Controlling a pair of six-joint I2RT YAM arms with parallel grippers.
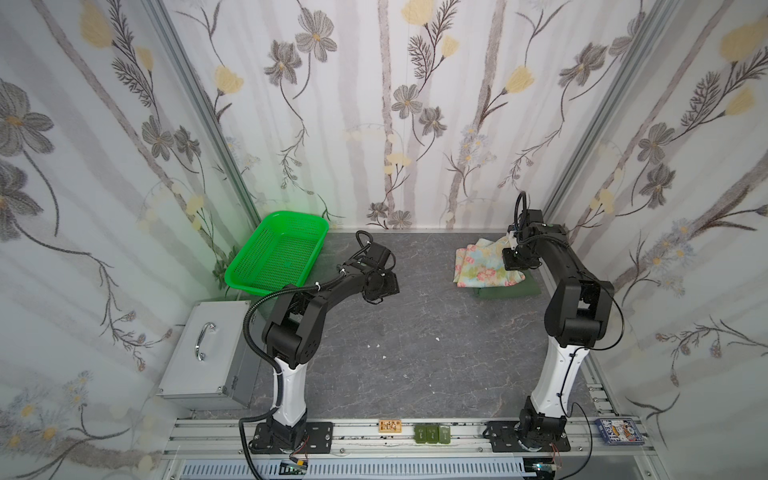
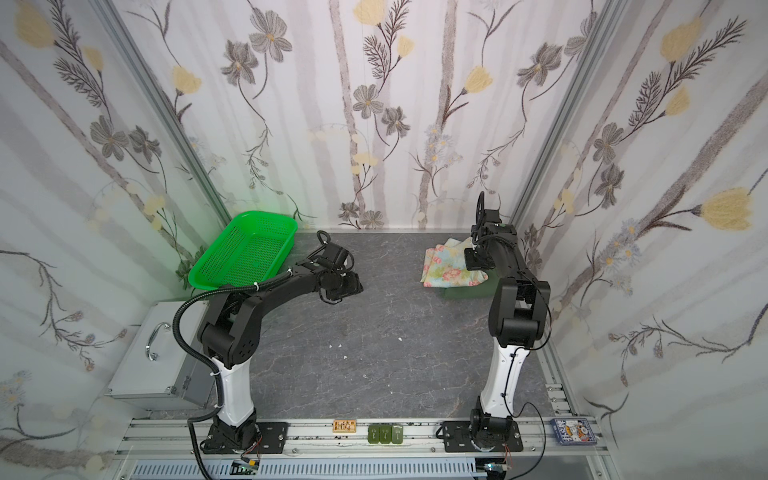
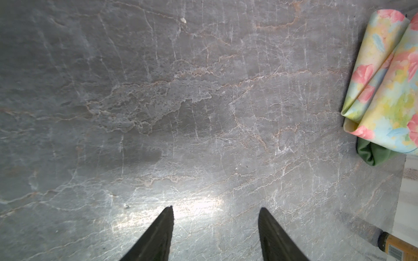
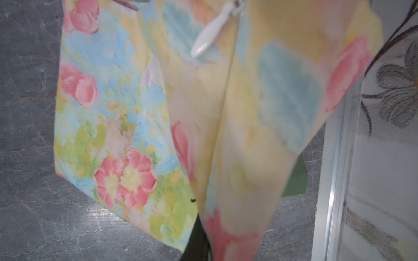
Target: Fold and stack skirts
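Observation:
A pastel floral skirt point(image 1: 480, 268) lies folded on a green folded cloth point(image 1: 504, 292) at the right rear of the table. My right gripper point(image 1: 516, 257) is over it, shut on the floral skirt, whose raised part fills much of the right wrist view point(image 4: 243, 108) and hides most of the fingers; a white zipper pull shows on it. My left gripper stands open over bare table left of the stack, with nothing between its fingers.
A green plastic basket point(image 1: 316, 224) sits at the back left, with a grey metal case point(image 1: 200, 368) in front of it. The table's middle point(image 1: 416, 336) is clear. The right wall is close beside the stack.

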